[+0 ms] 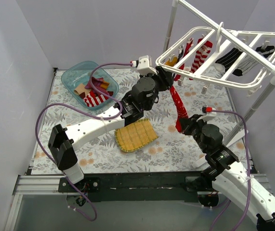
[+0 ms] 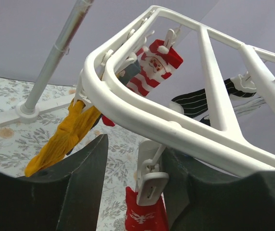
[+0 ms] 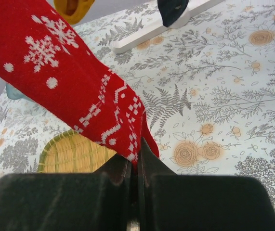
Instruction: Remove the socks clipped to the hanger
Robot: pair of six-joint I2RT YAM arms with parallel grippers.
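Observation:
A white hanger (image 1: 200, 77) holds several clipped socks. One red sock (image 1: 179, 108) with white snowflakes stretches from a white clip (image 2: 152, 188) down to my right gripper (image 1: 184, 129), which is shut on its lower end. My left gripper stands part open at the hanger's near rim, its fingers (image 2: 82, 185) either side of that clip, the right one closer to it. Still hanging are a yellow sock (image 2: 65, 137), a red-and-white Santa sock (image 2: 155, 67) and dark striped socks (image 2: 197, 103).
At the back left a clear teal bin (image 1: 69, 85) contains several socks. A yellow woven mat (image 1: 136, 135) lies on the patterned cloth (image 1: 98, 159). The hanger's white stand pole (image 1: 260, 108) rises at the right; open cloth lies between mat and stand.

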